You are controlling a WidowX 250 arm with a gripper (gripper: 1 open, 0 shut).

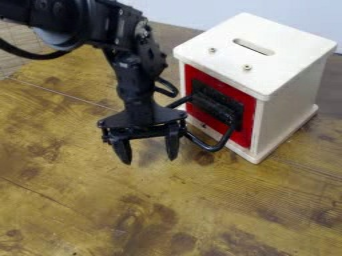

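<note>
A white box [291, 110] stands on the wooden floor at the right, with a slot and two screws on top. Its left face carries a red panel [249, 134] with a black fitting and a black looped handle [217, 145] sticking out low toward the gripper. My black gripper [147, 150] hangs just left of that handle, fingers pointing down and apart, open, with only floor visible between them.
The wooden surface [120, 210] is clear in front and to the left. A pale wall runs behind the box, and a light mat [11, 62] lies at the back left.
</note>
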